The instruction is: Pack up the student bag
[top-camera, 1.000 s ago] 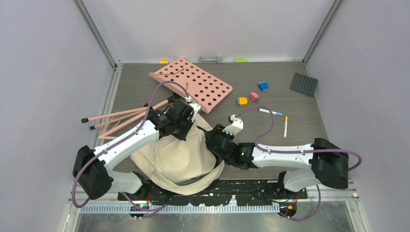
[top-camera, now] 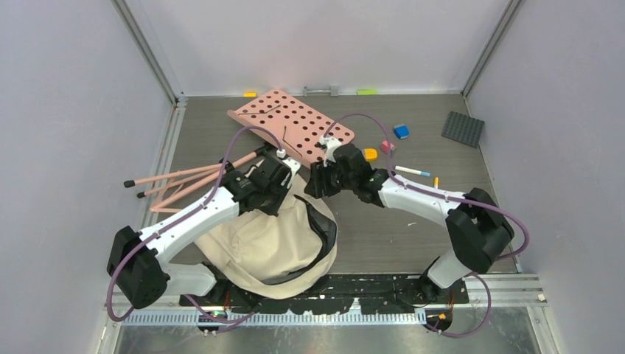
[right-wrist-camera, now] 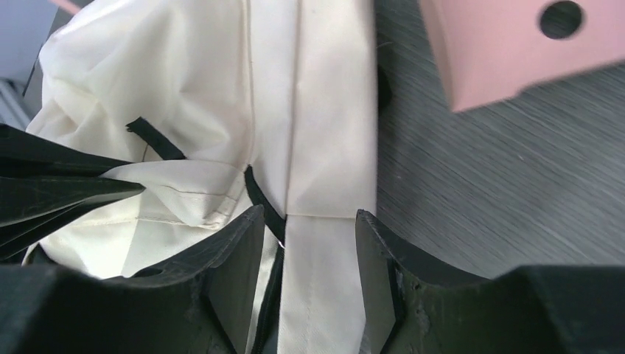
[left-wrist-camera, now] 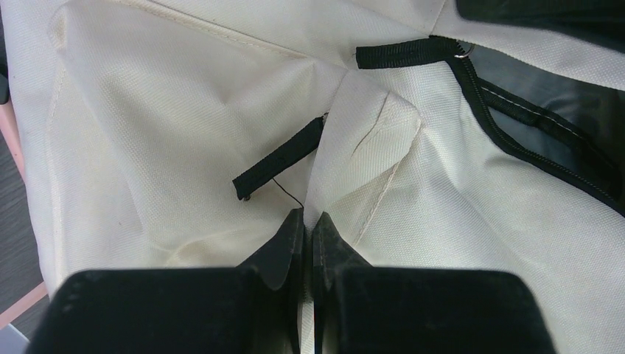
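The cream bag [top-camera: 258, 243] lies at the front left of the table, its black-zipped opening [top-camera: 324, 232] gaping on the right side. A fold of its cloth is pinched by my left gripper, which is shut on it. A black zipper pull [left-wrist-camera: 280, 158] lies just above those fingertips in the left wrist view. My right gripper hangs over the bag's right edge with its fingers apart and nothing gripped. Between and beyond them show the bag's seam and a black zip end [right-wrist-camera: 265, 206].
Behind the bag rests a pink perforated board [top-camera: 302, 122], with pink poles [top-camera: 184, 177] to the left. Blue [top-camera: 401, 131], pink and yellow [top-camera: 370, 154] blocks, a blue-capped marker [top-camera: 413, 171] and a dark ridged pad [top-camera: 463, 129] lie right. The table's right front is clear.
My right gripper has moved away from the front, along the bag's right side toward the board. The bag's zipped opening shows more now. My left gripper has hardly moved.
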